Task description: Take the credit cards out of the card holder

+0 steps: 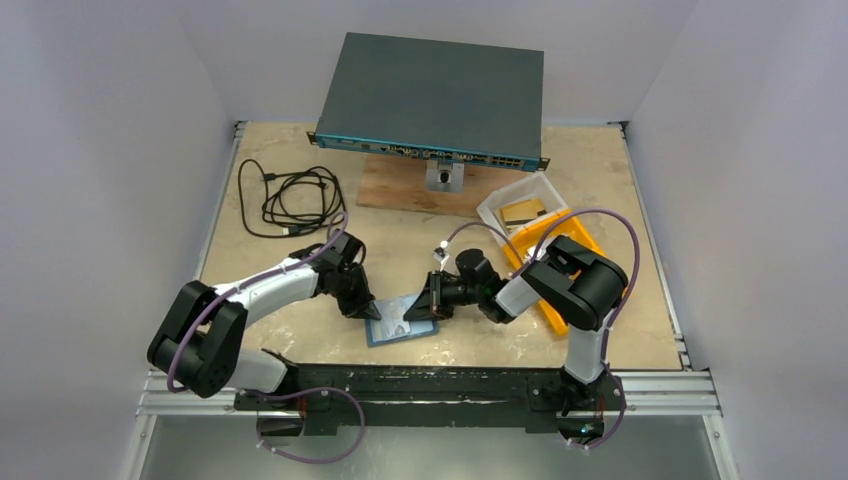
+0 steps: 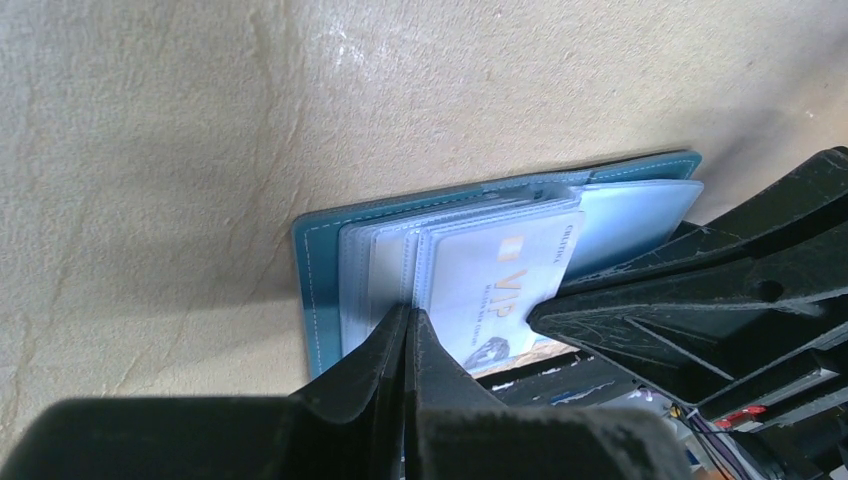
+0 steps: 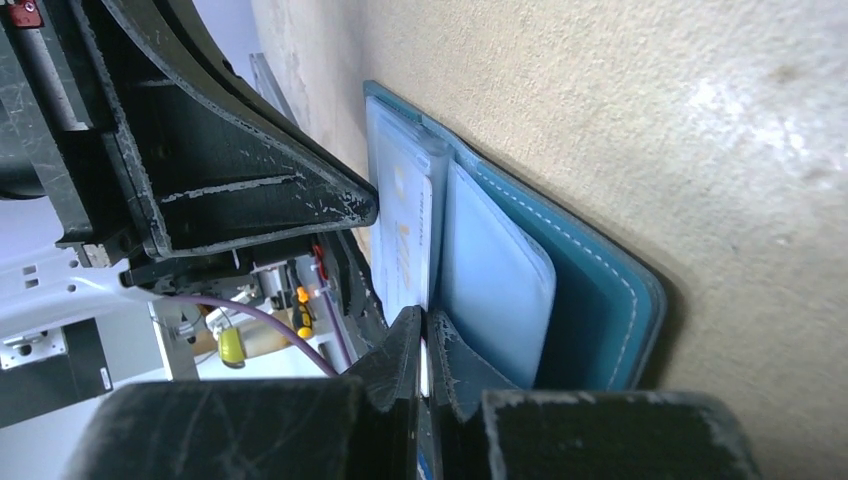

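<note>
The teal card holder (image 1: 385,339) lies open on the table, its clear sleeves (image 2: 375,262) fanned to one side. A pale card marked VIP (image 2: 500,285) sits in the top sleeve. My left gripper is shut with its tips at the edge of the sleeve stack; whether a thin sleeve edge is caught there is hidden. From the right, my right gripper reaches to the open side of the card's sleeve. It is shut too, tips against the sleeve edge, with no card visibly gripped. Both grippers stand close together over the holder.
A coiled black cable (image 1: 300,203) lies at the back left. A rack device (image 1: 430,100) stands at the back on a wooden board (image 1: 390,190). White (image 1: 493,212) and orange (image 1: 595,240) bins sit behind the right arm. Table left of the holder is bare.
</note>
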